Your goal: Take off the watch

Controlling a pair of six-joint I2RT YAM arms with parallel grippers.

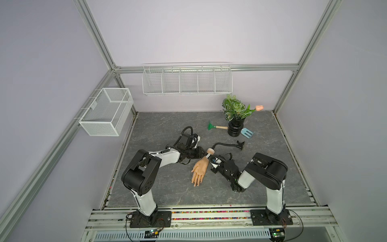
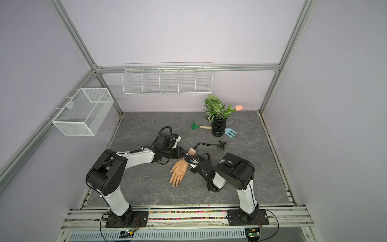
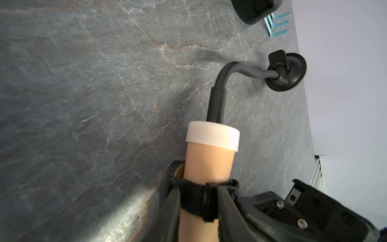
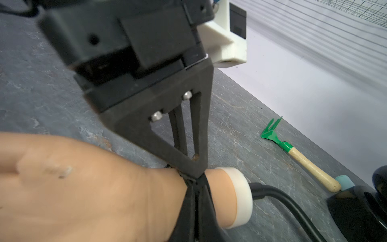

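Observation:
A tan model hand (image 1: 199, 172) lies palm up on the table, its forearm ending in a white collar (image 3: 212, 135). Around the wrist runs the black watch strap (image 3: 196, 200), with a loop bulging out on one side in the left wrist view. The left gripper is at the strap with its two fingers apart, one on either side of a strap section. From the other side the right gripper reaches over the wrist, its fingers together at the strap. Whether strap is pinched between them is hidden. The watch face does not show.
A bent black stand (image 3: 231, 68) with a suction base runs from the collar. Behind stand a black vase (image 1: 234, 127) with plants, a green hand rake (image 4: 274, 135) and a blue fork (image 1: 247, 132). The table's back left is clear.

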